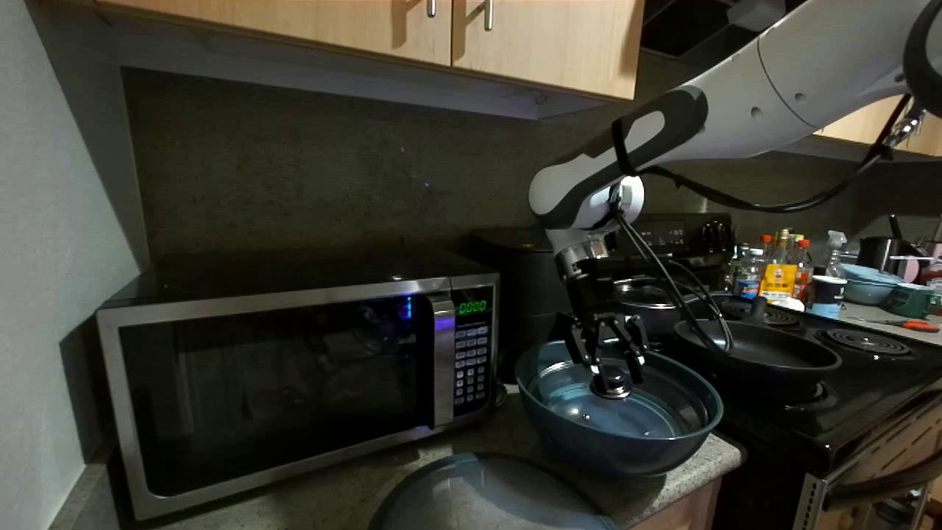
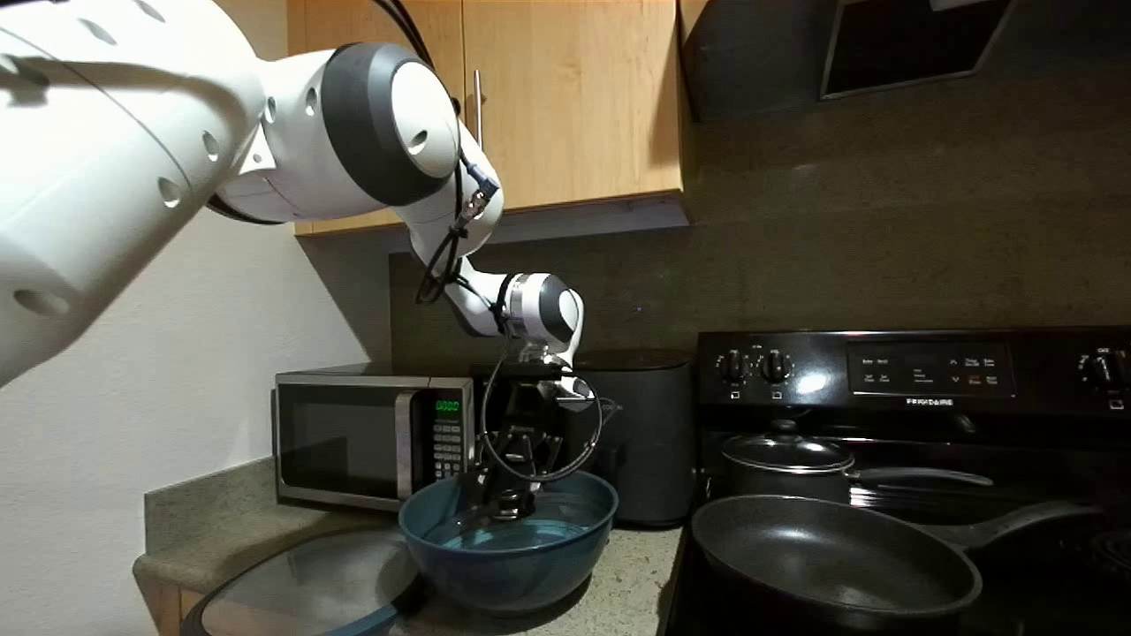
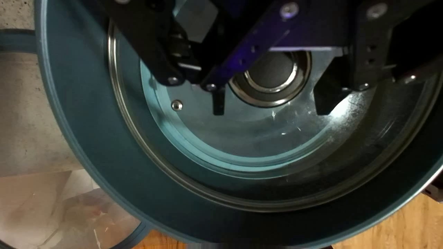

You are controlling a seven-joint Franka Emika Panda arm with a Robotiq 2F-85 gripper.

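A large teal bowl (image 1: 552, 424) stands on the counter beside the microwave. Inside it lies a glass lid with a metal rim (image 3: 124, 108), its round black knob (image 3: 270, 71) facing up. My gripper (image 1: 609, 361) points down into the bowl, directly over that knob. In the wrist view its fingertips (image 3: 218, 103) are well apart, one to each side of the knob, with a gap left between them and it. Whether the tips reach down to the knob's height is hard to judge. The second exterior view also has the knob (image 2: 511, 503) just beneath the gripper.
Another glass lid with a blue rim (image 2: 318, 578) lies in front of the bowl. The microwave (image 1: 291, 380) is shut at the left. A frying pan (image 2: 838, 551) and a lidded pot (image 2: 786, 456) occupy the stove at the right.
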